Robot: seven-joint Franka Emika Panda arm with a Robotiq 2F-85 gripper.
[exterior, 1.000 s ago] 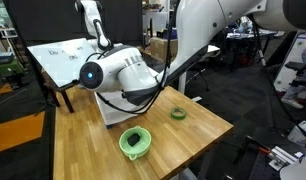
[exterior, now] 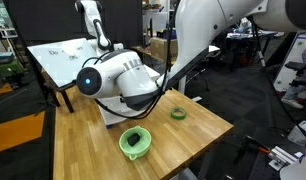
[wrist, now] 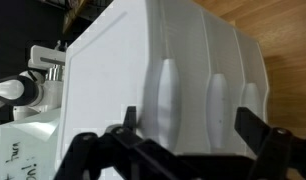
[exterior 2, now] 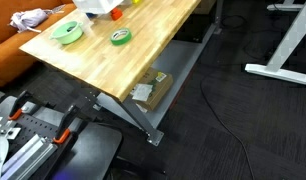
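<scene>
A white drawer unit (wrist: 193, 60) with several stacked drawer fronts fills most of the wrist view, tilted in that picture. Each front has an oval handle cutout, the largest being the nearest cutout (wrist: 169, 100). My gripper stands open before these fronts, its dark fingers (wrist: 268, 138) spread to either side. Nothing is held between them; whether a fingertip touches the unit, I cannot tell. In the first exterior view the arm hides much of the unit (exterior: 115, 112) and the gripper itself.
A green bowl (exterior: 135, 143) with something dark inside stands on the wooden table (exterior: 83, 150). Near the table edge lies a green tape roll (exterior 2: 121, 36). A small red-orange object (exterior 2: 116, 14) sits beside the unit. The table's front left is clear.
The arm has come down slightly near the drawer unit. The bowl, the tape roll and the unit look unmoved.
</scene>
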